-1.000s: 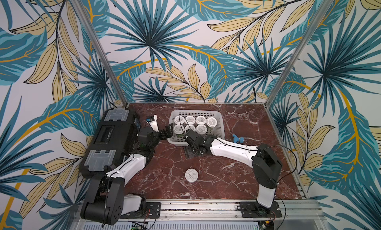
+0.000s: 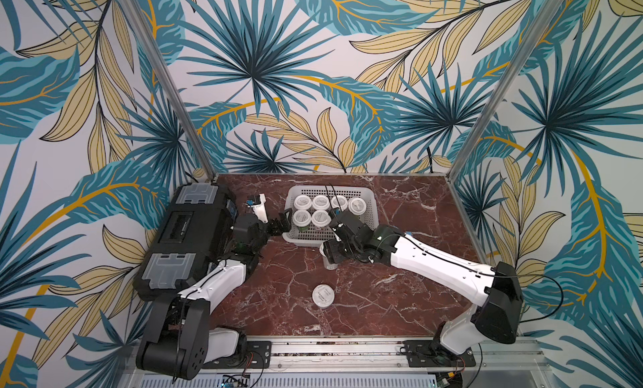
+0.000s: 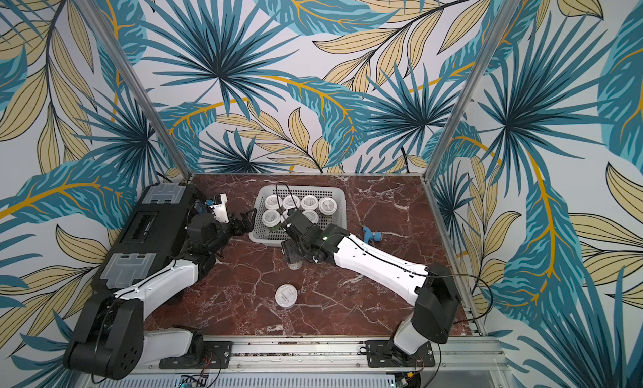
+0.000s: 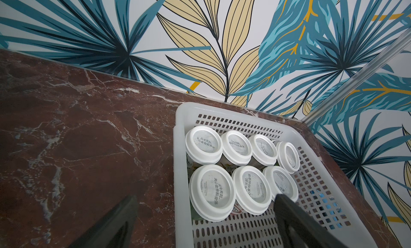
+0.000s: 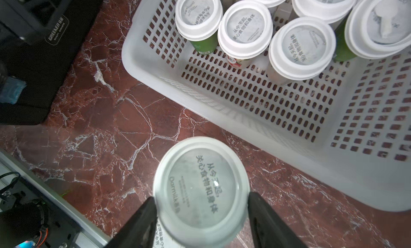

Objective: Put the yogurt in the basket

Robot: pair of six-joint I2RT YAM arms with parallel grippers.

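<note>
A white-lidded yogurt cup [image 5: 200,188] fills the space between the fingers of my right gripper, which is shut on it. Together they hang just in front of the basket [image 2: 369,235], outside its near wall. Another yogurt [image 2: 323,295] stands alone on the table nearer the front; the right wrist view shows only a sliver of its lid. Inside the basket several yogurts sit in two rows toward the back and left. My left gripper is open and empty, beside the basket's left rim.
The basket's right end and near right part are bare. A black toolbox [image 2: 181,230] lies along the left side, close to the left arm. A small blue object [image 3: 371,235] rests right of the basket, near the right arm.
My right gripper has come well up and shifted a little right, carrying the yogurt; its arm has swung outward to the right. The left arm and loose yogurt have stayed put.
</note>
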